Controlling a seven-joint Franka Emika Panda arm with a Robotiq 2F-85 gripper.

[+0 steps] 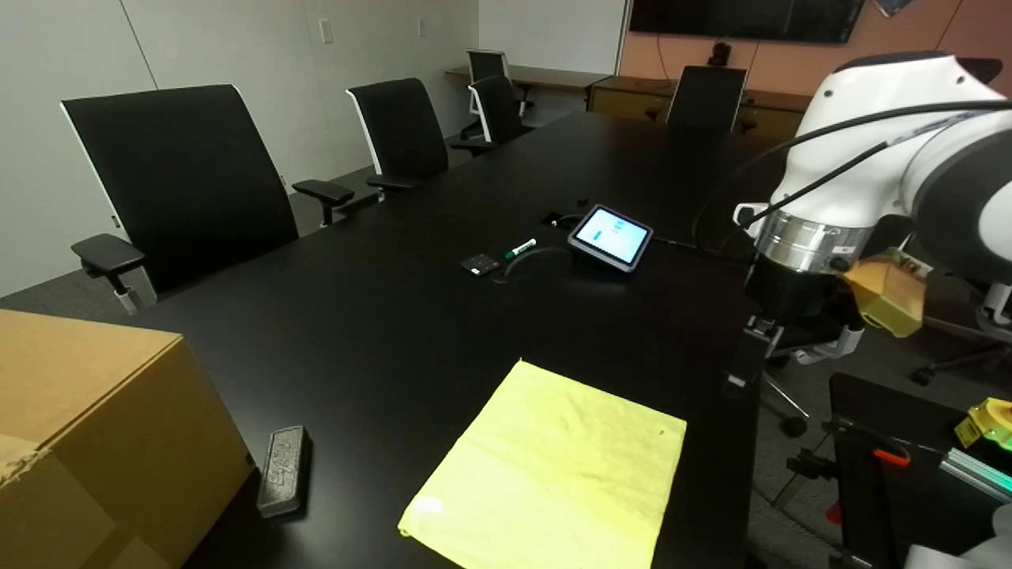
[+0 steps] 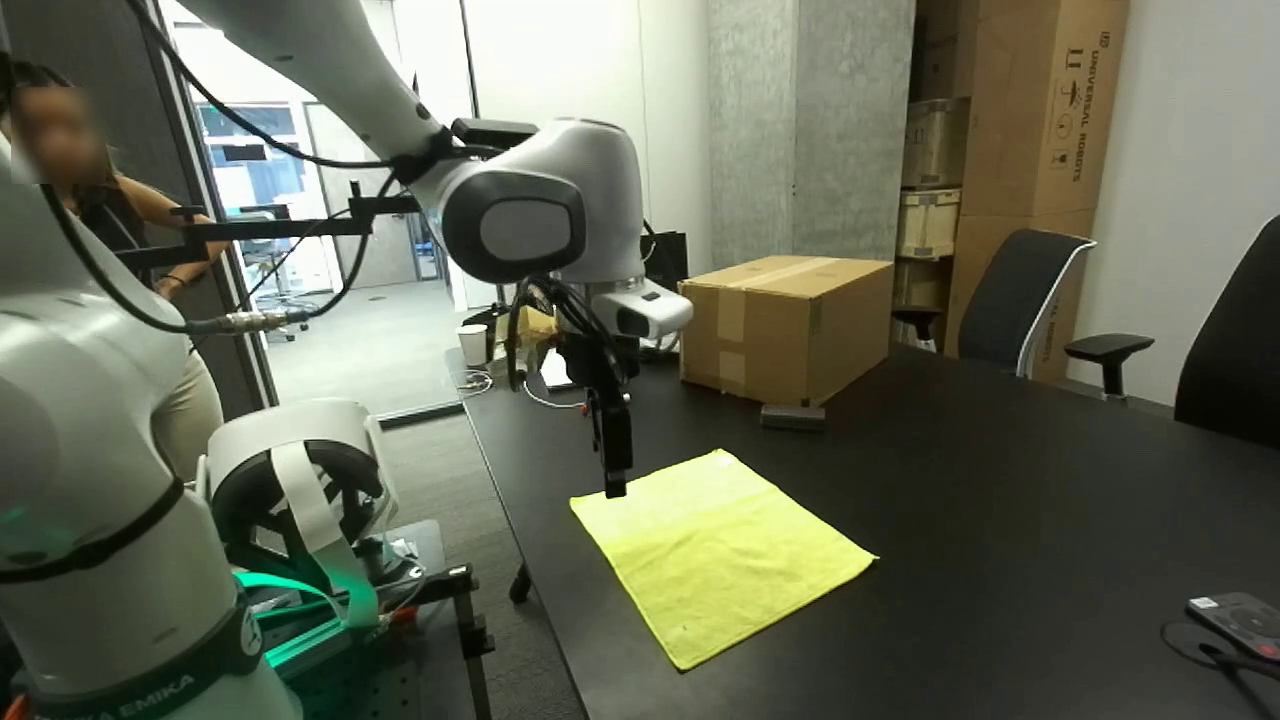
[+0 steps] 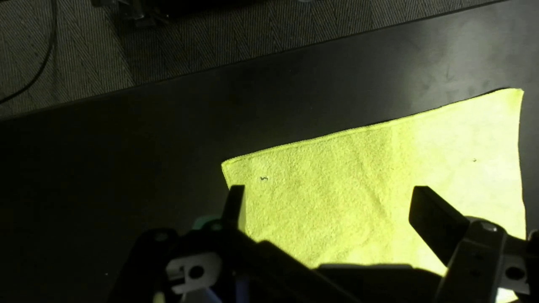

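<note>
A yellow cloth lies spread nearly flat on the black table, close to its edge. In the wrist view the cloth fills the space beneath my gripper. Its two fingers stand wide apart, open, with only the cloth's surface seen below the gap. From the second exterior view, the gripper points down near one corner of the cloth; how high it hangs is hard to tell. In the first exterior view the gripper appears above the table's right edge.
A cardboard box stands on the table, with a dark eraser-like block beside it. Farther along are a lit tablet, a green marker and a small black device. Bare tabletop lies between.
</note>
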